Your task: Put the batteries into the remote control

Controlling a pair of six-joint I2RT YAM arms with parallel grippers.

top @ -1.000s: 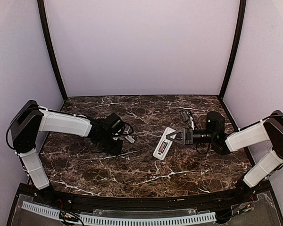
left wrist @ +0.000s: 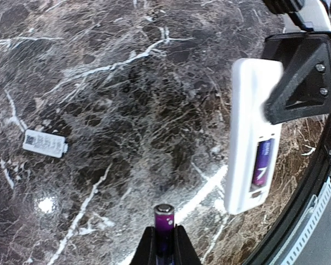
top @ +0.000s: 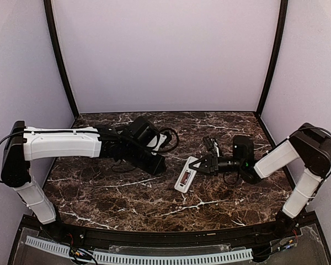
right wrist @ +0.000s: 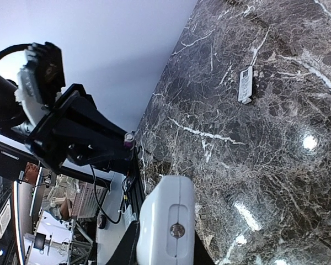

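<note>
My right gripper (top: 201, 164) is shut on the white remote (top: 185, 174), held tilted with its battery compartment uncovered; in the left wrist view a purple battery (left wrist: 263, 163) lies inside it. My left gripper is shut on another purple battery (left wrist: 164, 221), held upright between the fingertips, left of the remote and raised above the table. In the right wrist view this battery (right wrist: 128, 139) shows at the left gripper's tip, and the remote's end (right wrist: 165, 232) fills the lower middle.
A small grey battery cover lies flat on the marble table (top: 121, 204), also visible in the right wrist view (right wrist: 245, 84). The table is otherwise clear, with white walls around it and a dark rail along the front edge.
My left gripper has risen and moved right toward the remote with the battery. My right gripper and the remote have shifted slightly left and down in the top view.
</note>
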